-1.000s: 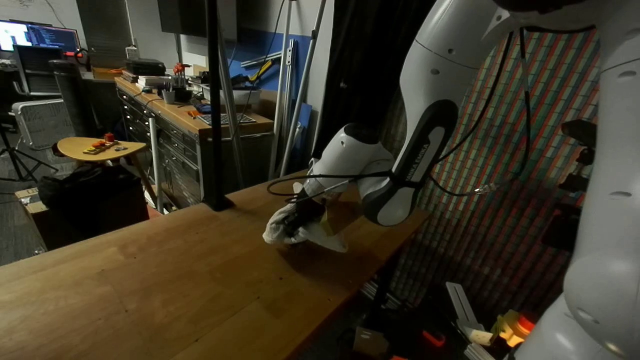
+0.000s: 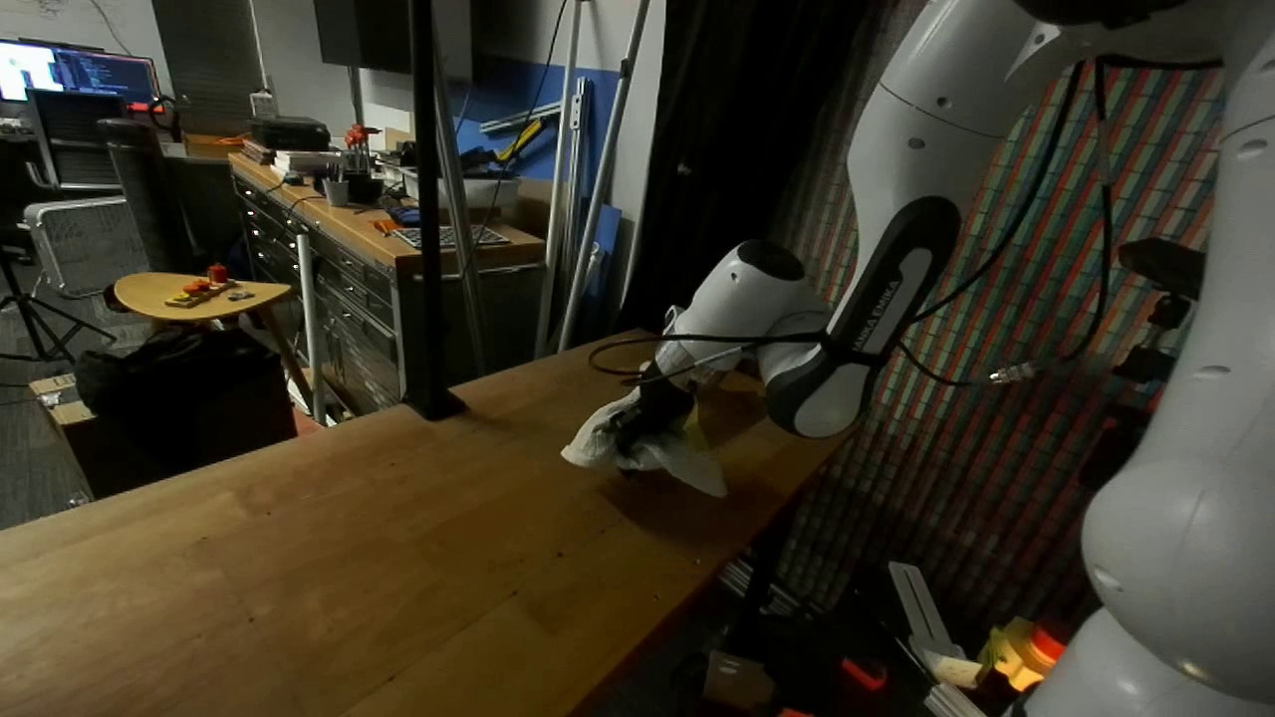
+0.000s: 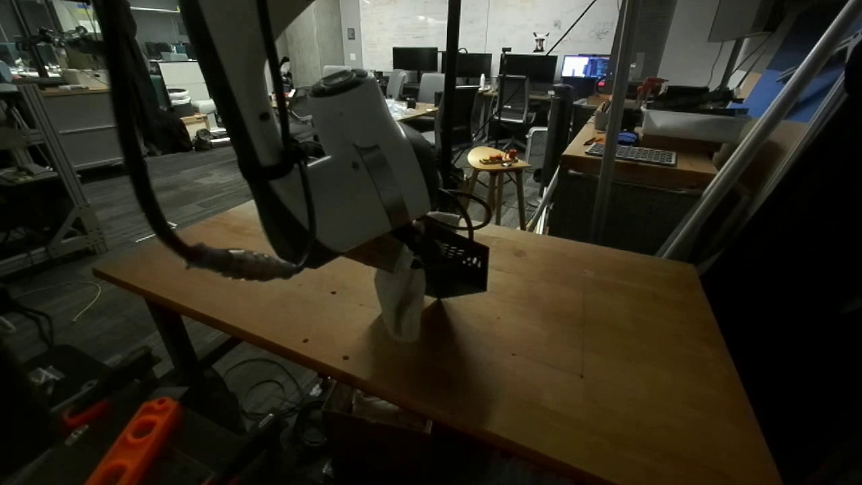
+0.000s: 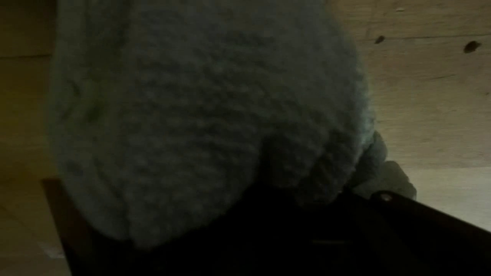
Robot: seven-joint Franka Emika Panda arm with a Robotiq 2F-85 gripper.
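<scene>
A crumpled white cloth is bunched around my gripper, which is shut on it low over the wooden table. In exterior view 2 a fold of the cloth hangs down, close to the tabletop; I cannot tell whether it touches. The wrist view is mostly filled by the greyish fabric, with its ribbed texture showing. My fingers are dark and largely hidden beneath the cloth there.
Bare tabletop stretches around the cloth and a black perforated box right by it. A black post rises at the table's far edge. A cable loops beside the arm's wrist. Dark curtain hangs behind the table.
My arm and gripper have moved toward the back right in exterior view 1, carrying the cloth along. The cloth now looks more spread out at its left side.
</scene>
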